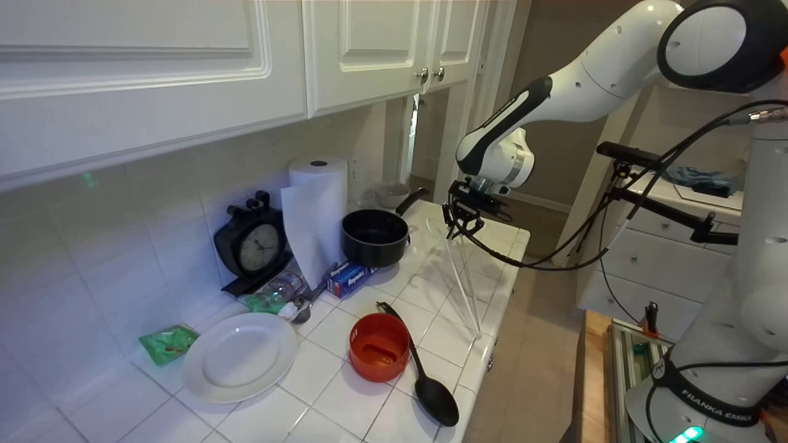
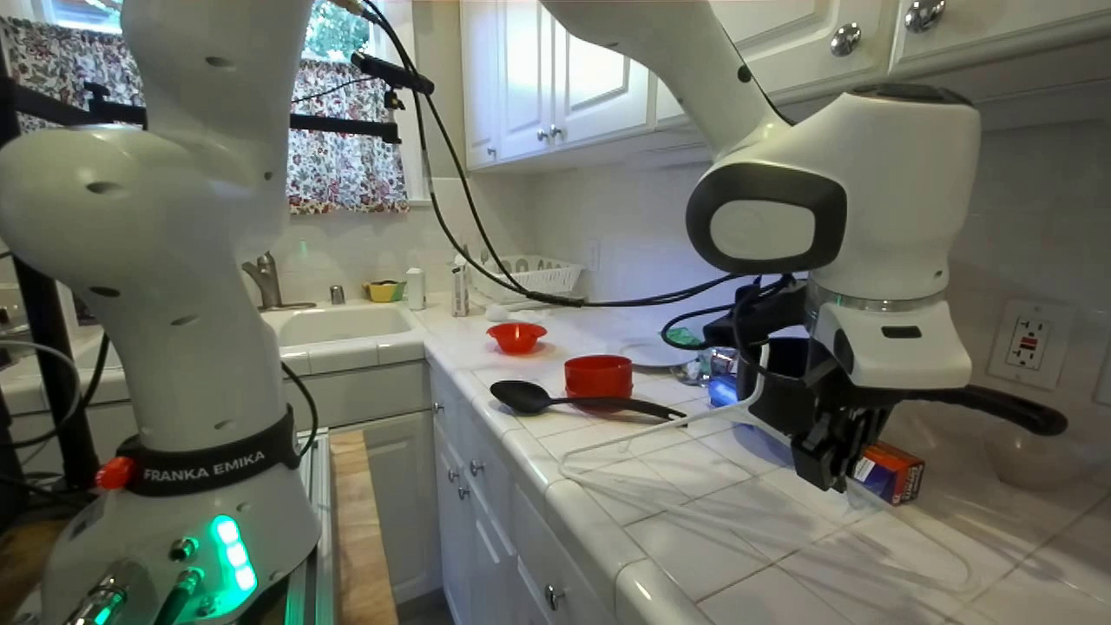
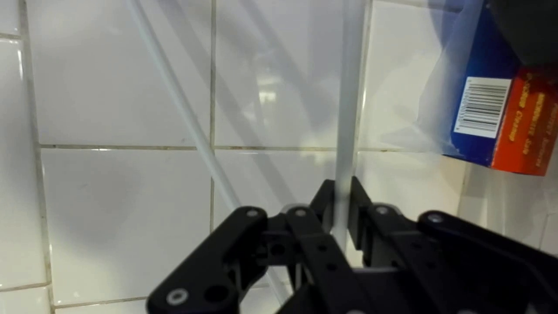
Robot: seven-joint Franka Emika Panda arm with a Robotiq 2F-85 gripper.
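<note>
A white hanger (image 1: 465,288) with thin bars hangs from my gripper (image 1: 452,230) low over the far end of the tiled counter. In the wrist view, one straight bar of the hanger (image 3: 346,99) runs between the two fingertips, and my gripper is shut on it. A second bar slants off to the left. From the other side, the hanger (image 2: 625,448) stretches toward the counter's front edge, with my gripper (image 2: 818,474) close above the tiles. Whether the hanger touches the counter I cannot tell.
A black pot (image 1: 374,236) and a blue foil box (image 1: 348,279) stand beside the arm toward the wall. Nearer the front lie a red bowl (image 1: 378,347), a black spoon (image 1: 436,399) and a white plate (image 1: 240,355). Tiles beneath the hanger are bare.
</note>
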